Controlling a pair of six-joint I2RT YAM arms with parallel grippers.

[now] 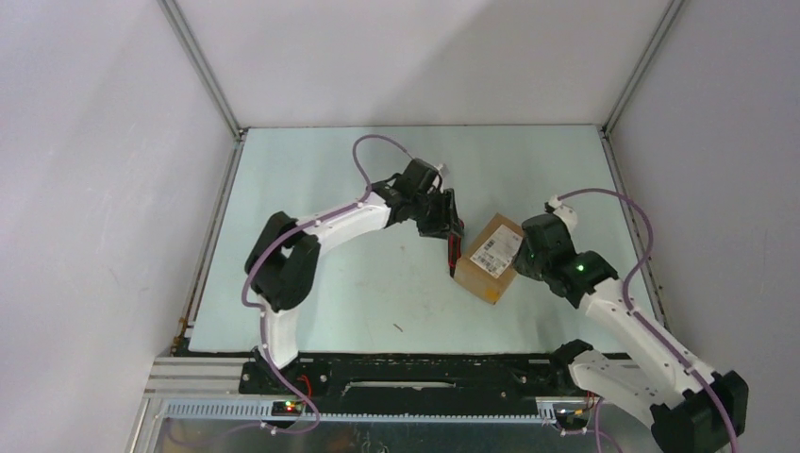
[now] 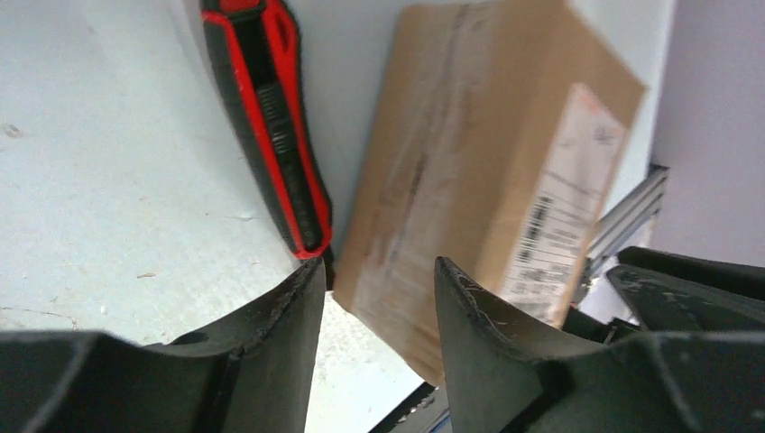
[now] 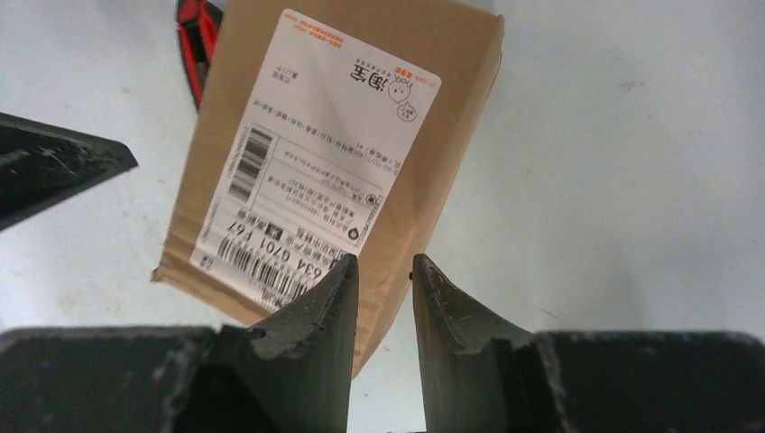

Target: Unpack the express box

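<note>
The brown express box (image 1: 492,260) lies right of centre on the table with its white label (image 3: 311,158) facing up. In the left wrist view a taped side of the box (image 2: 424,180) shows. A red and black utility knife (image 2: 271,135) lies along the box's left side. Over the knife's far end, left of the box, hovers my left gripper (image 1: 455,226); its fingers stand apart with nothing visibly held. My right gripper (image 1: 522,267) is at the box's right edge, its fingers parted. One finger (image 3: 338,289) overlaps the box in view; contact cannot be told.
Bare white table (image 1: 349,302) extends left of the box, and there is free room behind it. A small dark scrap (image 1: 398,327) lies near the front. Walls close in the back and both sides.
</note>
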